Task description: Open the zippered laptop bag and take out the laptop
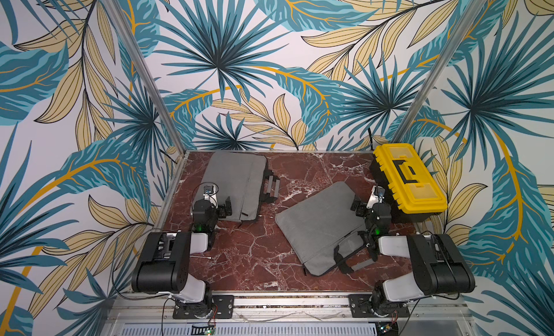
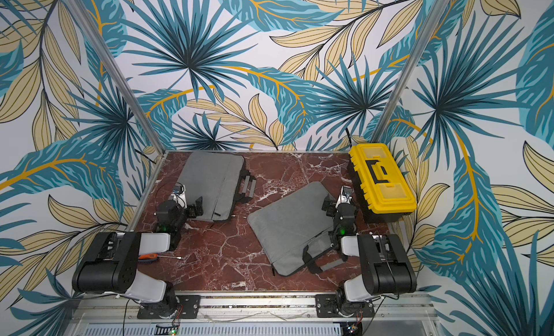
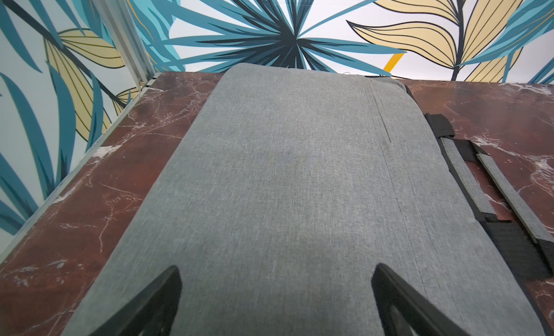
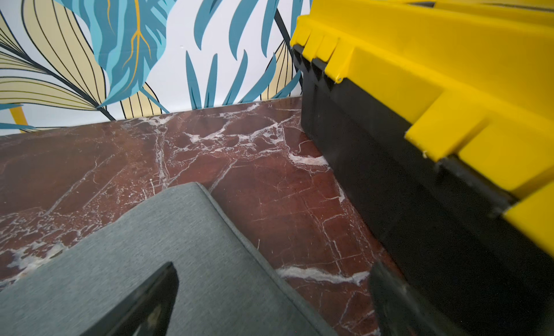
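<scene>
Two grey laptop bags lie flat on the red marbled table. The left bag (image 1: 235, 177) reaches to the back edge, its handles (image 3: 470, 180) pointing right. Slanted across the middle right is the other bag (image 1: 317, 223), with its dark straps (image 1: 349, 252) toward the front. Over the near part of the left bag hovers my left gripper, open and empty. My right gripper is also open, above the right edge of the slanted bag, nothing between its fingers. No laptop is visible; whether either zipper is open I cannot tell.
A black toolbox with a yellow lid (image 1: 409, 177) stands at the back right, close beside my right gripper. A screwdriver (image 2: 151, 257) lies near the left arm. Bare table (image 1: 248, 255) shows between the bags and at the front.
</scene>
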